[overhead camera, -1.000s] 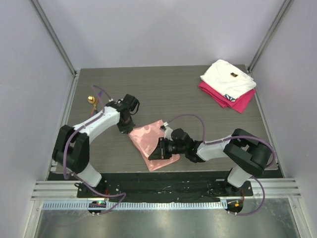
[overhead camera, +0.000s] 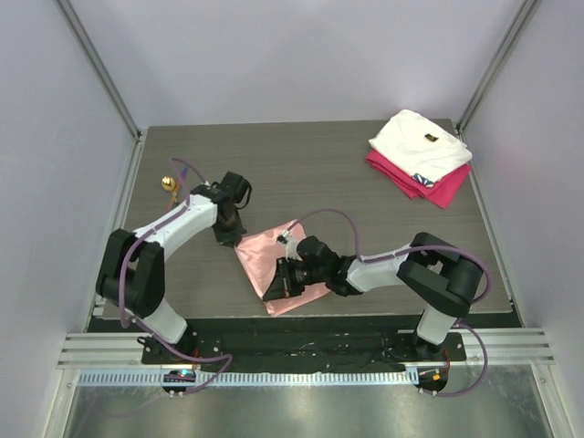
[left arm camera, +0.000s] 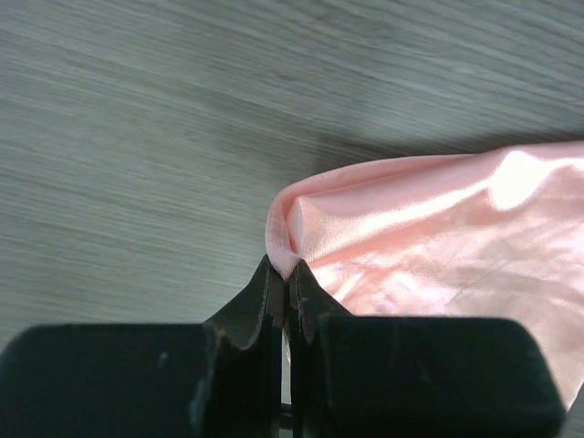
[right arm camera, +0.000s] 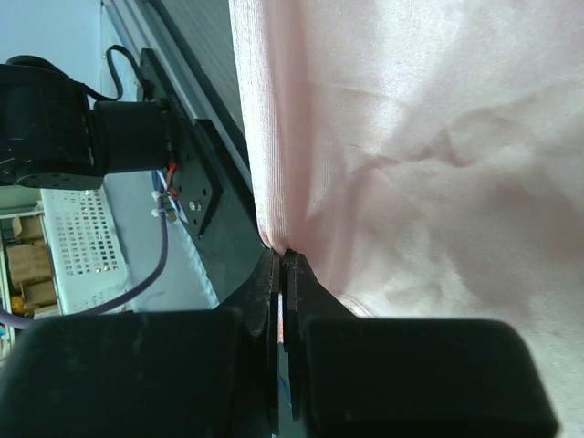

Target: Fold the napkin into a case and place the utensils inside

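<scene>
A pink napkin (overhead camera: 259, 255) lies between the arms near the table's front edge, partly covered by the right arm. My left gripper is shut on one of its corners, and the cloth (left arm camera: 429, 219) bunches into a raised fold there. Lower down in the top view, my right gripper (overhead camera: 266, 297) is shut on another edge of the napkin. The right wrist view has the right gripper pinching that edge, with the cloth (right arm camera: 401, 182) spreading off to the right. The utensils (overhead camera: 171, 188) lie at the table's left, gold-coloured and partly hidden behind the left arm.
Folded cloths, white (overhead camera: 420, 141) on red (overhead camera: 443, 190), are stacked at the back right. The table (overhead camera: 301, 160) is bare across the back middle. Its front edge runs close by the napkin and the right gripper.
Both grippers and the napkin between them have moved slightly left from where they were about a second ago. The right gripper now stands farther left than a second ago. Both stay shut on the cloth.
</scene>
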